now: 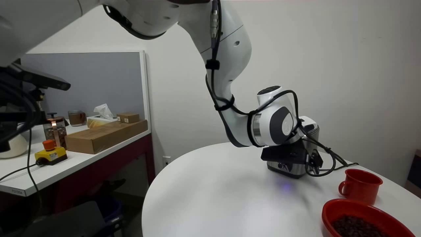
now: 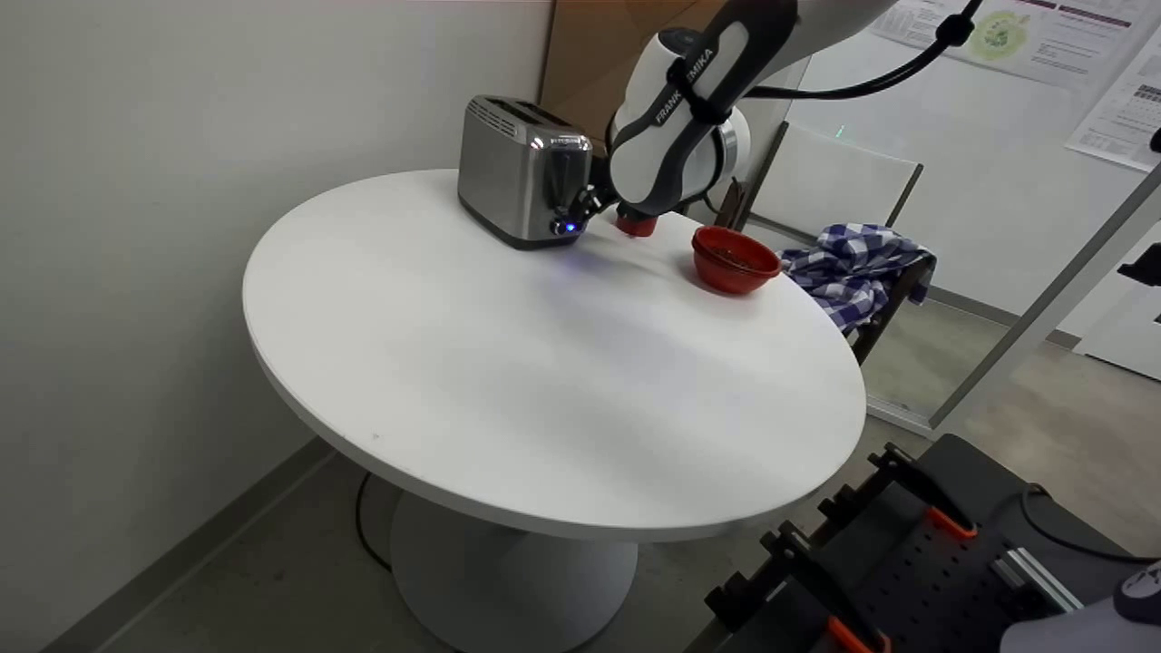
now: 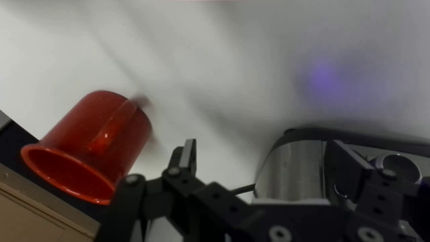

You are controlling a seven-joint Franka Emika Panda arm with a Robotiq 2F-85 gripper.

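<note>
A silver toaster [image 2: 501,180] stands near the far edge of the table, with a dark control end and a small blue light low on it. My gripper is at that control end. In the wrist view its fingers [image 3: 187,157] are wide apart, one in the gap between mug and toaster, the other in front of the toaster's knob [image 3: 401,167]. Nothing shows held between them. In exterior view 1 the hand and cables partly cover the toaster; contact with it cannot be told.
A red mug [image 1: 361,186] stands beside the toaster. A red bowl [image 1: 335,215] of dark bits sits in front of the mug. The white table [image 2: 522,381] is bare across its middle and near side. Loose cables [image 1: 335,158] hang from my wrist beside the toaster.
</note>
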